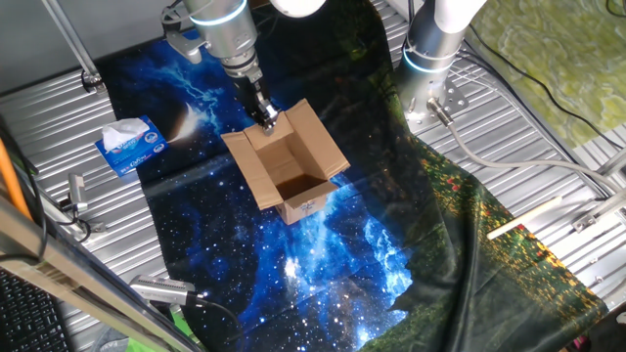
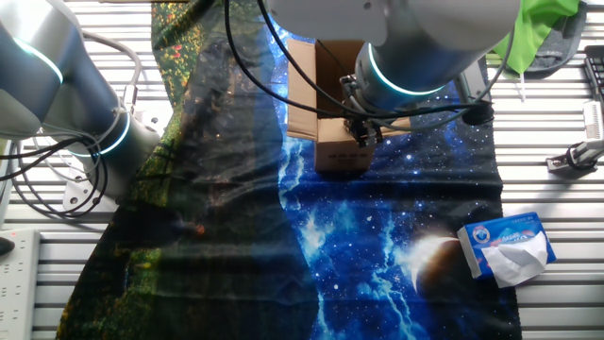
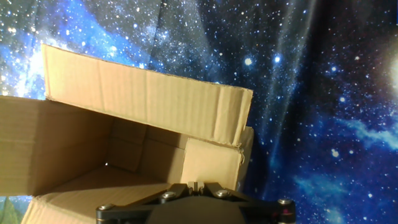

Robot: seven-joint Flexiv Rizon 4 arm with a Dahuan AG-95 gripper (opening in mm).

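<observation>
An open cardboard box (image 1: pixel 290 168) stands on the cloth, its flaps spread outward; exterior view 2 shows the box (image 2: pixel 342 156) partly behind the arm. In the wrist view, the box's long flap (image 3: pixel 146 93) crosses above its dark interior. At the box's far edge in exterior view 1 is my gripper (image 1: pixel 269 123), its tips at or against the short flap there. My gripper looks shut in the wrist view, fingertips together in front of a pale cardboard panel (image 3: pixel 213 163). Whether cardboard is pinched between them is not clear. The part of the box floor that shows looks empty.
A blue tissue box (image 1: pixel 132 147) sits at the cloth's left edge. The space-print cloth (image 1: pixel 264 264) lies wrinkled over the slatted metal table, mostly clear around the box. The robot's base (image 1: pixel 430 103) stands to the right, cables beside it.
</observation>
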